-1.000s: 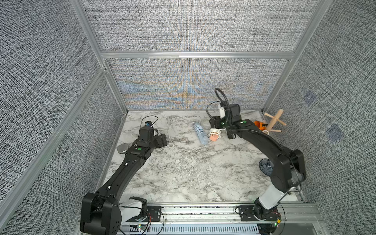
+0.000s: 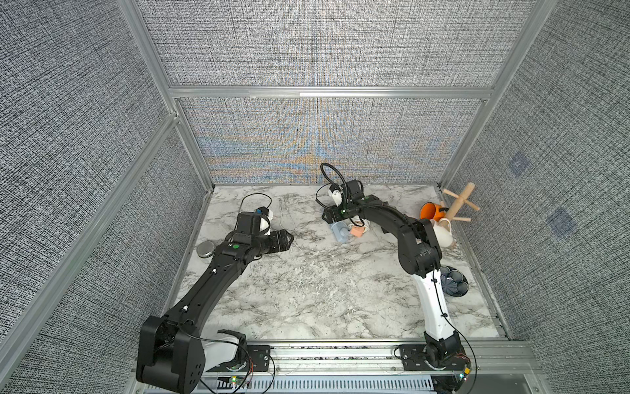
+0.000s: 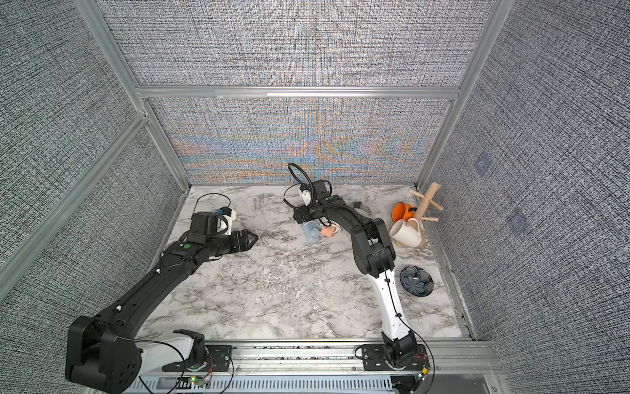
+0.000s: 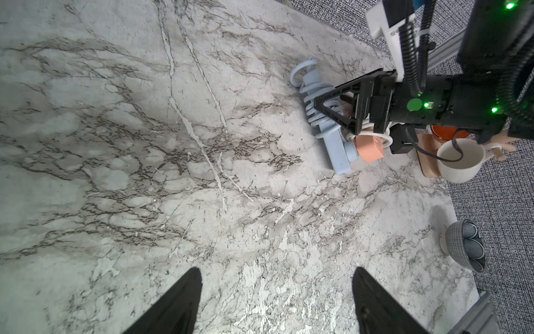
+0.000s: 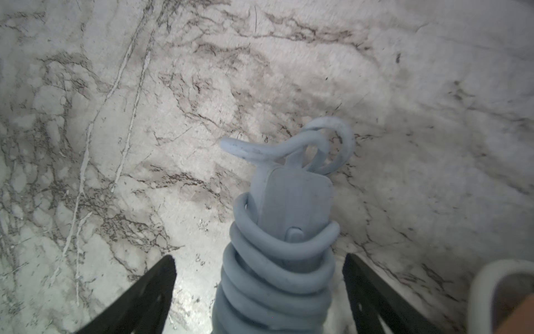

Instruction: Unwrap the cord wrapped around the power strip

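A pale blue power strip point(image 4: 340, 153) lies on the marble table, right of centre, with its cord point(image 5: 275, 281) wound in several turns around it and loops at the far end. My right gripper is open above the strip, its blurred fingers either side of the wound cord; whether they touch it cannot be told. My left gripper hangs open over bare table at the left, with nothing between its fingers.
An orange block point(image 4: 368, 150) with a white cord lies beside the strip. At the right are a white mug point(image 3: 405, 233), an orange mug point(image 3: 400, 211), a wooden rack point(image 3: 428, 197) and a dark ribbed container point(image 3: 416, 281). The front middle is clear.
My right gripper has moved left, over the power strip, which it now partly hides in the top left view. My left gripper has moved slightly to the right.
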